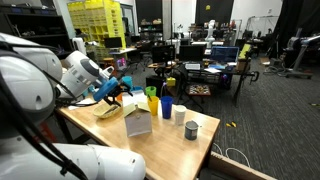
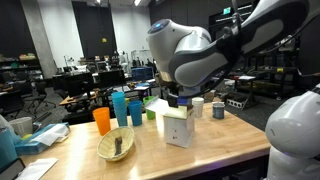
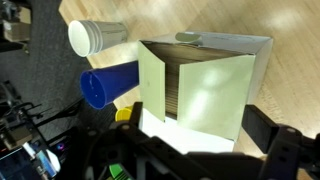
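Note:
A white cardboard box (image 1: 138,121) stands on the wooden table with its top flaps raised. From above, in the wrist view, the box's pale flaps (image 3: 213,92) spread around a partly visible brownish interior. My gripper is open, its two black fingers wide apart and nothing visible between them but the box below. In exterior view 1 the gripper is up and to the left of the box, near the shallow woven basket (image 1: 104,109). Exterior view 2 shows the basket (image 2: 108,148) with a small dark item inside.
Blue (image 1: 167,104) and white cups (image 1: 180,115) stand behind the box, with a grey mug (image 1: 191,130) to their right. Orange (image 2: 102,120) and tall blue cups (image 2: 120,104) are behind the basket. Bare tabletop (image 1: 180,155) lies at the front right.

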